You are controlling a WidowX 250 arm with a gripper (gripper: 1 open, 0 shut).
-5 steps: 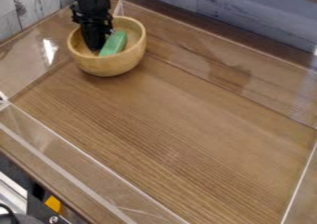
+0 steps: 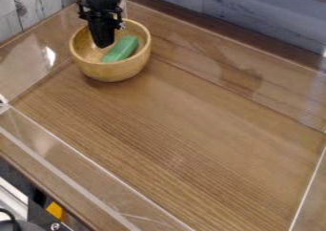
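Observation:
A tan bowl (image 2: 112,66) sits at the back left of the wooden table, with a green oblong object (image 2: 122,48) inside. My black gripper (image 2: 99,39) hangs over the bowl's left part, left of the green object. Its fingers look close together, and I see nothing between them, though they are small and dark.
A pale wall runs along the back. The table is clear to the right and in front of the bowl. At the lower left, beyond the table edge, are dark items and a small yellow object.
My gripper has risen, from deep inside the bowl to higher over it. The bowl and green object look nearly unmoved.

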